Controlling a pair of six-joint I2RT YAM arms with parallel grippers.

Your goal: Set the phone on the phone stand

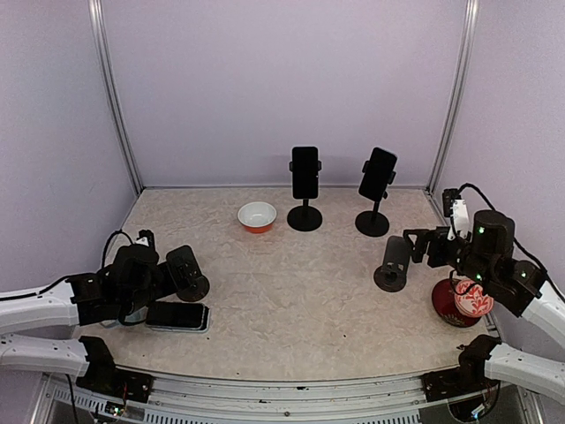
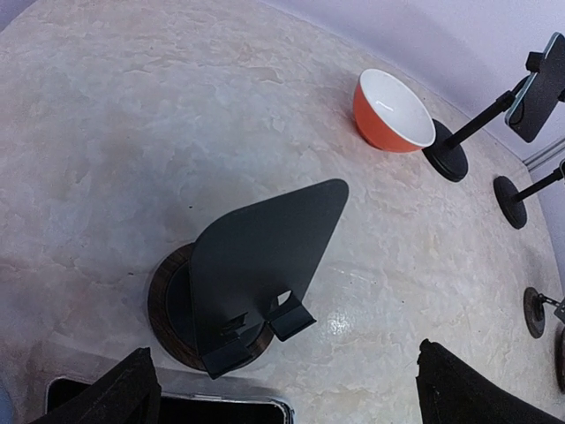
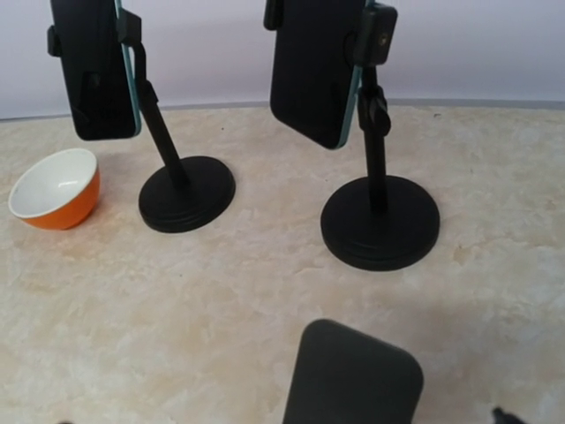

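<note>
A phone [image 1: 177, 315] lies flat at the front left, its top edge showing at the bottom of the left wrist view. Just behind it stands an empty dark phone stand [image 2: 256, 247] with two lower prongs. My left gripper is open above them, facing down. A second dark stand [image 1: 394, 263] is at the right, its rounded top [image 3: 351, 380] low in the right wrist view. My right gripper [image 1: 415, 243] hangs open beside it.
An orange-white bowl [image 1: 257, 216] and two black stands holding phones [image 1: 305, 172] [image 1: 379, 174] are at the back. Red dishes [image 1: 472, 298] sit at the right edge. The centre is clear.
</note>
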